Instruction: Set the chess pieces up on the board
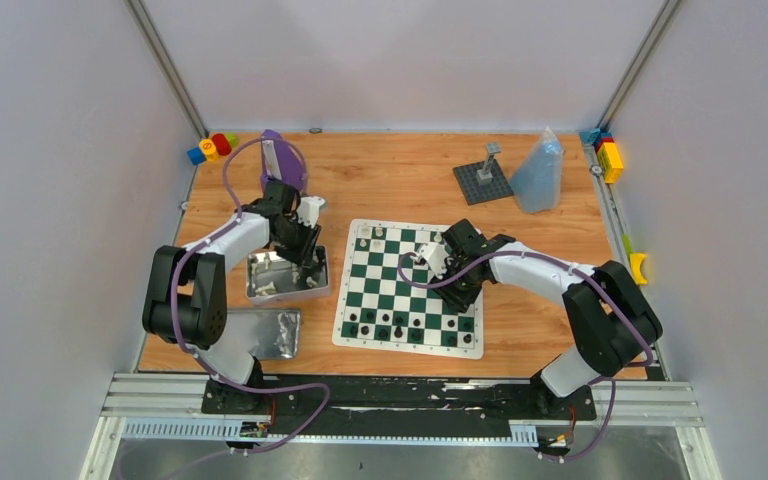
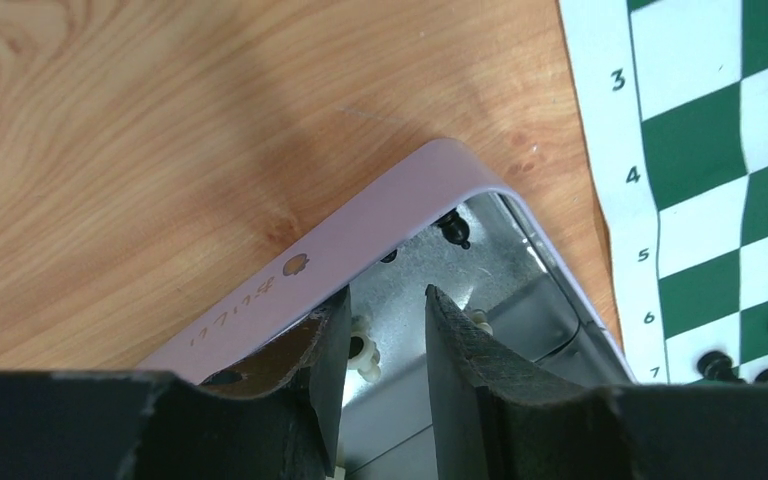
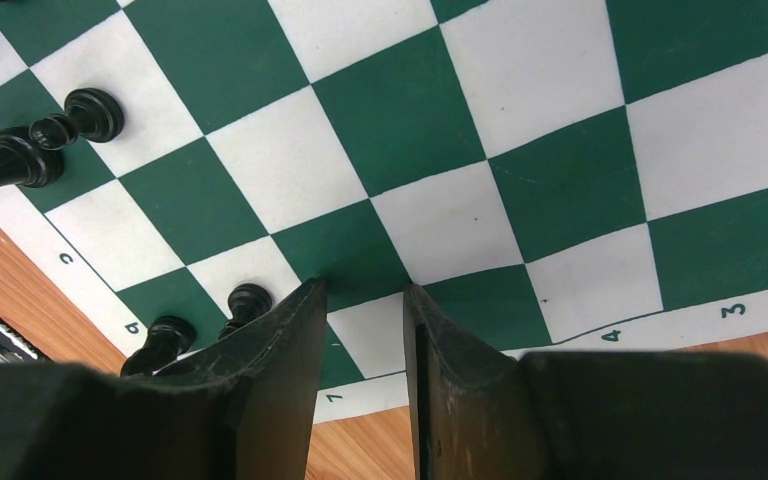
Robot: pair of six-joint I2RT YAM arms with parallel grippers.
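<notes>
The chessboard [image 1: 380, 290] carries dark pieces along its near rows and a few pale ones at the far left. My left gripper stands open over the pink-rimmed box [image 2: 430, 165], which holds a black piece [image 2: 455, 228] and pale pieces [image 2: 365, 355]. My right gripper is low over the board's right side, its fingertips somewhat apart with no piece visible between them. Beside it in the right wrist view are black pieces, including a pawn [image 3: 95, 115] and another [image 3: 248, 300].
A metal tray [image 1: 260, 332] lies in front of the box. At the back are a purple object [image 1: 282, 160], a dark base plate with a post [image 1: 470, 185], and a blue translucent object [image 1: 538, 180]. Bare wood lies between them.
</notes>
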